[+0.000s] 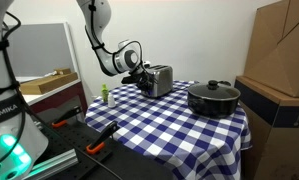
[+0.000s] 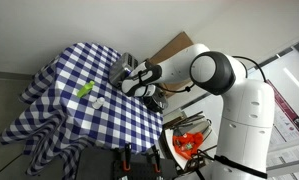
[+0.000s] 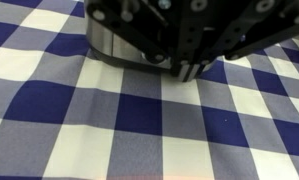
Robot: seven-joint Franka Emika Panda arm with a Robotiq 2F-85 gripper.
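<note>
A silver toaster [image 1: 161, 79] stands at the back of the checked tablecloth [image 1: 174, 125]. My gripper [image 1: 144, 84] is at its near left end, low and close to the cloth. In the wrist view the gripper is shut, its two fingertips together with nothing showing between them. Beside them is the lower side of the metal toaster [image 3: 114, 48] with its dark base; whether the fingers touch it I cannot tell. In the second exterior view the arm partly covers the toaster [image 2: 119, 68].
A black lidded pot [image 1: 213, 99] sits to the toaster's right. Left of the toaster are a green bottle [image 1: 104, 93] and a small white object [image 1: 111, 100]. The cloth's front and middle are bare.
</note>
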